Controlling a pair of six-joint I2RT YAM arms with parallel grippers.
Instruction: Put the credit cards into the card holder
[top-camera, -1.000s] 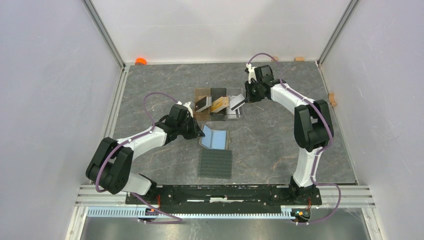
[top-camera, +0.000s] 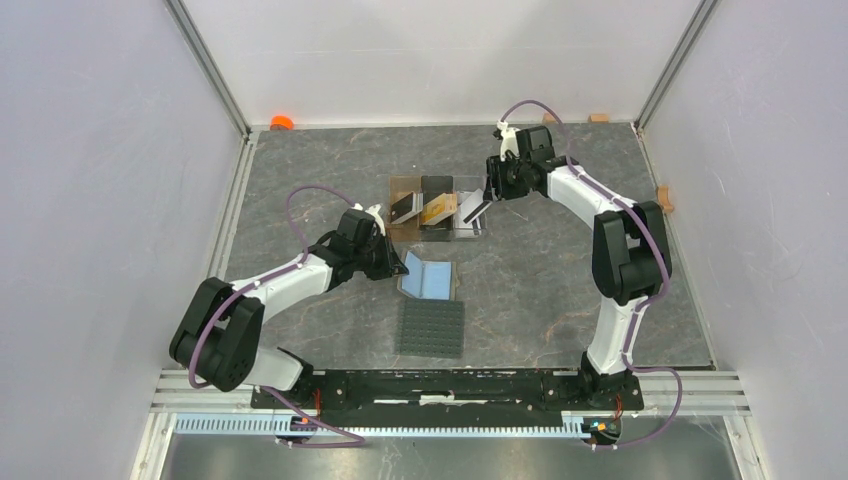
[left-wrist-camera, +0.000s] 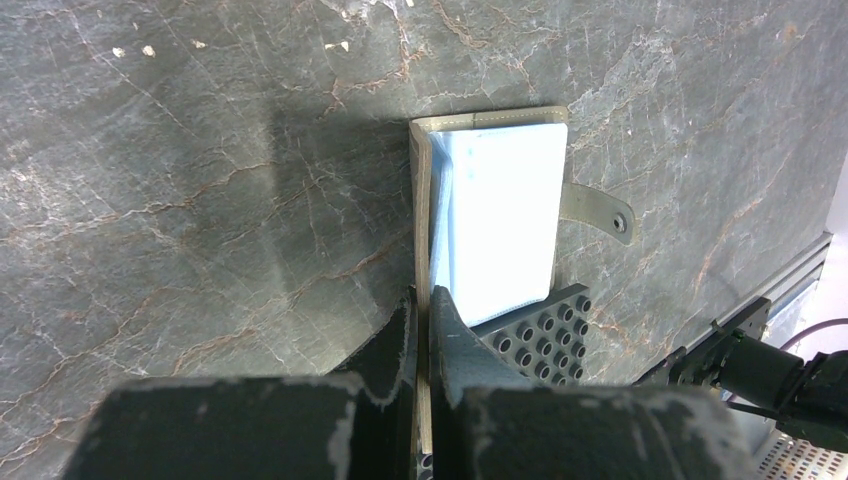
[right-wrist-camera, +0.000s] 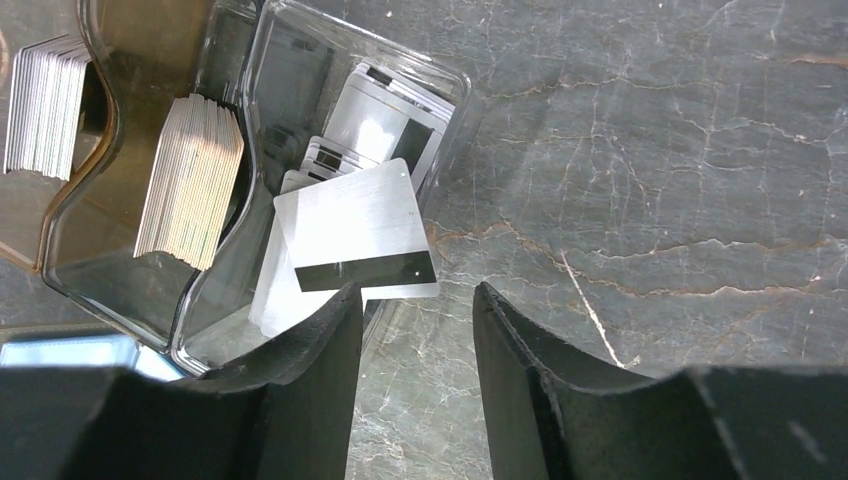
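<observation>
The card holder (left-wrist-camera: 500, 215) lies open, its pale blue sleeves (top-camera: 438, 280) showing. My left gripper is shut on the holder's raised cover (left-wrist-camera: 421, 200), gripping it by the edge. A silver card (right-wrist-camera: 355, 225) with a dark stripe lies tilted on other silver cards (right-wrist-camera: 385, 120) in the clear compartment, one corner sticking out past its side. My right gripper stands open close to that card's striped end, the left finger (right-wrist-camera: 340, 325) just by its lower edge. Nothing is held between the right fingers.
The clear bin (top-camera: 470, 183) is joined to a dark compartment with yellowish cards (top-camera: 439, 208) and a brown one with more cards (top-camera: 406, 207). A dark studded mat (top-camera: 431, 328) lies just in front of the holder. Bare table extends to the right.
My right gripper has shifted slightly by the clear compartment. The striped card there looks turned more steeply. My left arm and the card holder look almost unchanged.
</observation>
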